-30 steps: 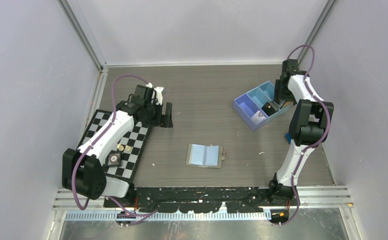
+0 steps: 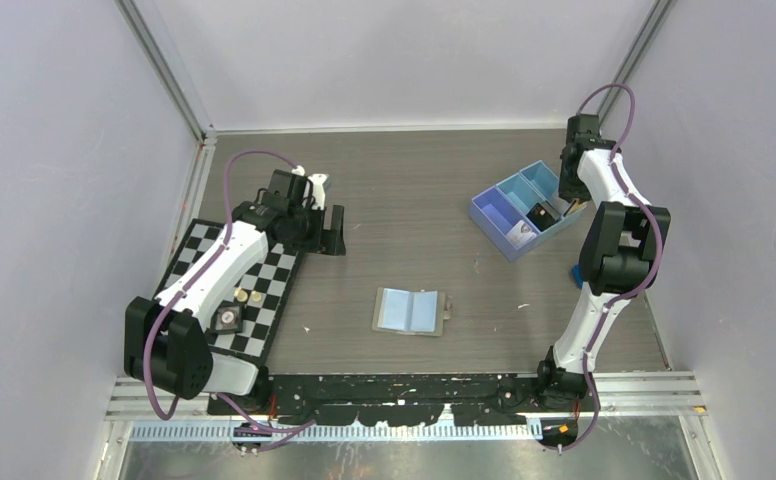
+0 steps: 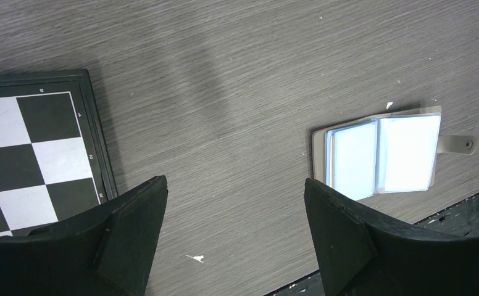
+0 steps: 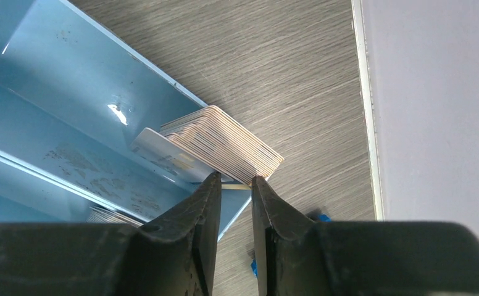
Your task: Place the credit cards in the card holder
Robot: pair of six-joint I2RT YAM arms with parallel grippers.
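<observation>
An open card holder with pale blue-white sleeves (image 2: 407, 312) lies on the table's front middle; the left wrist view shows the same holder (image 3: 404, 154). A stack of thin pale cards (image 4: 228, 143) leans over the rim of the blue box (image 4: 64, 92), and a whitish card (image 4: 172, 154) rests against its inner side. At the stack's lower end, my right gripper stands part open; box wall and a yellowish edge show through the narrow gap between its fingers. My left gripper is wide open and empty, between the chessboard and the holder.
The divided box's blue half holds a few items, with a black object (image 2: 541, 215) near its middle. A chessboard (image 2: 276, 290) lies under the left arm. The right wall (image 4: 434, 111) is close to the right gripper. The table's centre is free.
The right gripper has shifted slightly to the right over the box's end, and its fingers look closer together. The left arm and the holder have stayed put.
</observation>
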